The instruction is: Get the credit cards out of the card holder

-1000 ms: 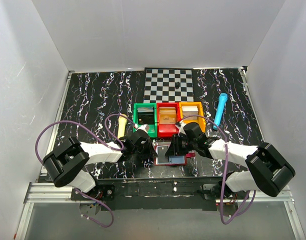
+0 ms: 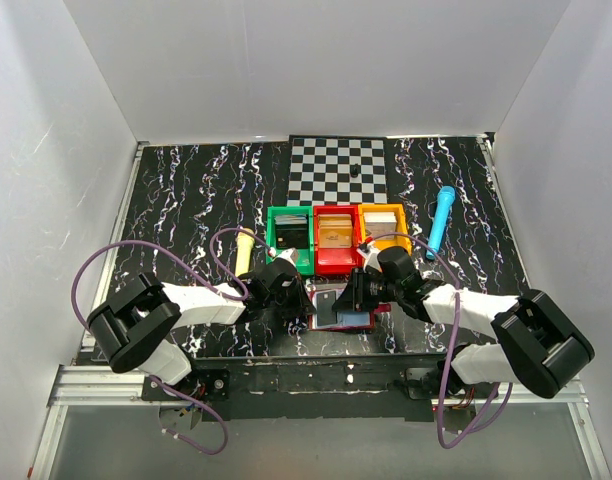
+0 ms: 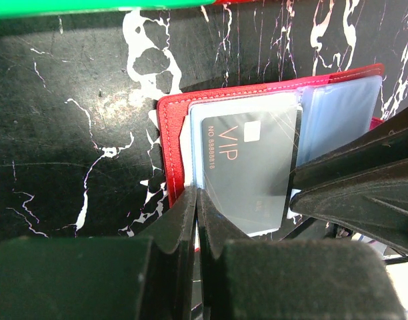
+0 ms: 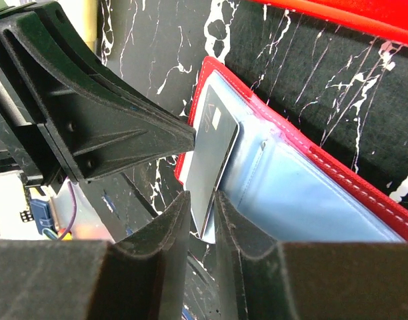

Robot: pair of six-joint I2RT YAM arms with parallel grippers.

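A red card holder lies open on the black marble mat, with a dark grey VIP card in a clear sleeve. My left gripper is shut, its tips at the card's left edge; nothing clearly shows between them. My right gripper is part open at the card's other edge, its fingertips touching or very near it. Whether the card is between them I cannot tell. In the top view both grippers cover much of the holder.
Green, red and orange bins with cards stand just behind the holder. A yellow object lies left, a blue one right. A checkerboard is at the back.
The right arm has shifted slightly to the right over the last second. The left arm looks unchanged.
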